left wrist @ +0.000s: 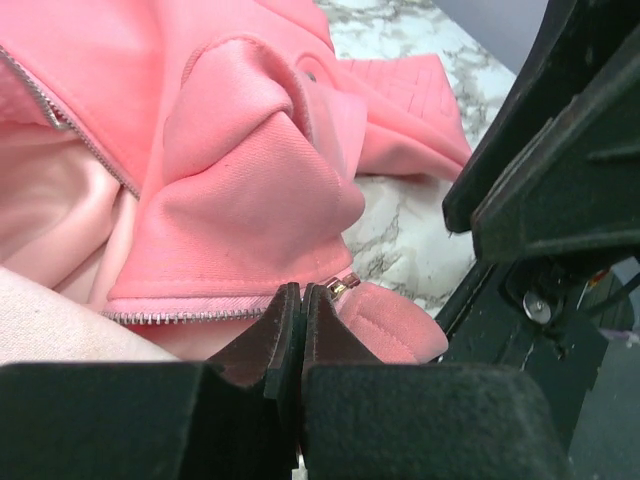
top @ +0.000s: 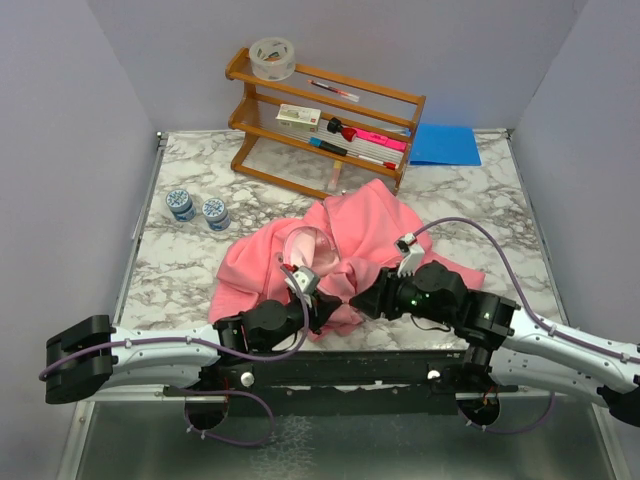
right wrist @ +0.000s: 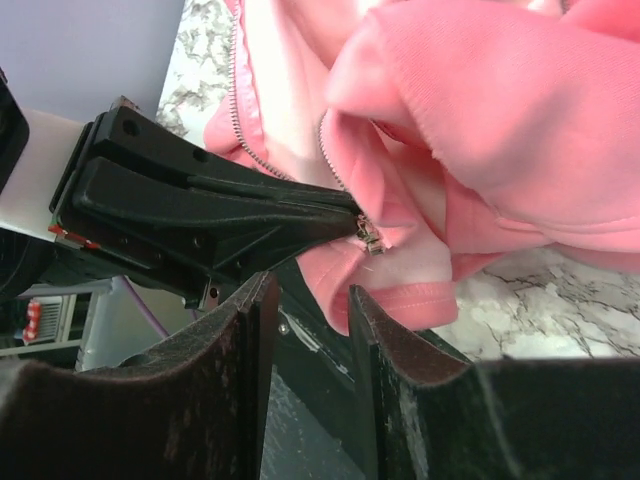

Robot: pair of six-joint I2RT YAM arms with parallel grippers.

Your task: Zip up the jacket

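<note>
The pink jacket (top: 370,225) lies spread mid-table, its zipper (left wrist: 170,316) running along a fold in front of the grippers. My left gripper is shut at the zipper end by the metal slider (right wrist: 369,238); in the right wrist view its fingertips meet the zipper edge just beside that slider, though I cannot tell what is between them. My right gripper hangs just over the jacket's front fold, its fingers apart with nothing visible between them, close to the left gripper and the slider.
A wooden rack (top: 240,76) with stationery stands at the back, a blue sheet (top: 445,145) beside it and two jars (top: 216,213) at the left. The table's front edge is a little in front of both grippers.
</note>
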